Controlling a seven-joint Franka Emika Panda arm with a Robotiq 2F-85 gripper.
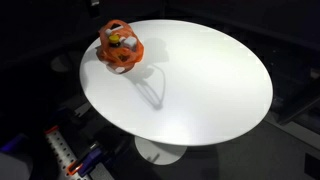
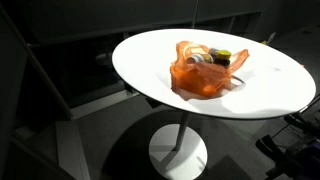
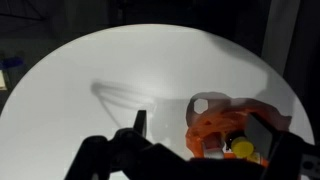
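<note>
An orange plastic bag (image 1: 121, 46) sits near the left edge of the round white table in exterior view 1. Its top is open, and a yellow-topped item (image 3: 242, 147) shows among several white and dark items inside. In exterior view 2 the same bag (image 2: 197, 78) rests at the table's near edge. My gripper appears open at the bottom of the wrist view, its dark fingers spread apart. Below them the bag lies toward the right, partly covered by the gripper. I see no grip on the bag.
Most of the tabletop is bare, with a faint shadow (image 3: 118, 97) across it. One white pedestal (image 2: 178, 147) supports the table. Dark equipment with a perforated plate (image 1: 63, 150) stands at the lower left in exterior view 1.
</note>
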